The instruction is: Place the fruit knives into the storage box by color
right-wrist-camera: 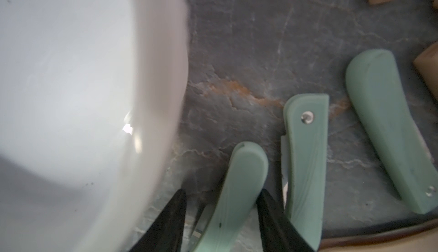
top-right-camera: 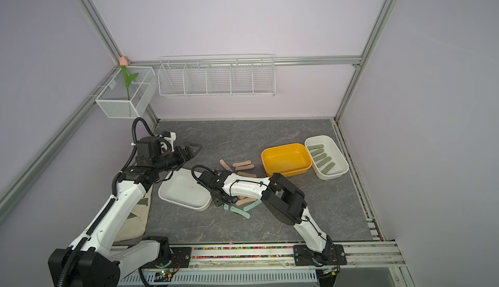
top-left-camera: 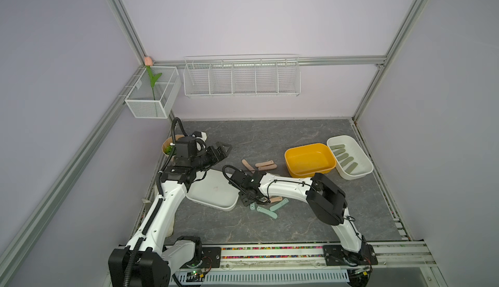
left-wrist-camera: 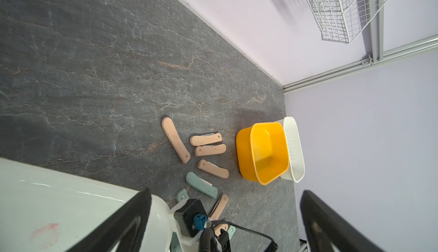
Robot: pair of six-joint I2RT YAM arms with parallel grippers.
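In the right wrist view, my right gripper has its fingers apart on either side of a green fruit knife (right-wrist-camera: 241, 179). A gap shows on the knife's left. Two more green knives, one close by (right-wrist-camera: 308, 156) and one farther right (right-wrist-camera: 387, 124), lie on the table. My left gripper (top-left-camera: 223, 151) hangs open and empty above the table's left side. Pinkish-tan knives (left-wrist-camera: 175, 140) lie mid-table. At the right, a white box (top-left-camera: 368, 158) holds several grey-green knives (top-left-camera: 344, 158); the yellow box (top-left-camera: 310, 158) beside it looks empty. Another white box (top-left-camera: 213, 191) stands left, also without knives.
The left white box's curved rim (right-wrist-camera: 159, 92) is close beside my right gripper. My right forearm (top-left-camera: 286, 188) crosses over the middle knives and hides some. A wire rack (top-left-camera: 241, 76) hangs on the back wall. The table's back is clear.
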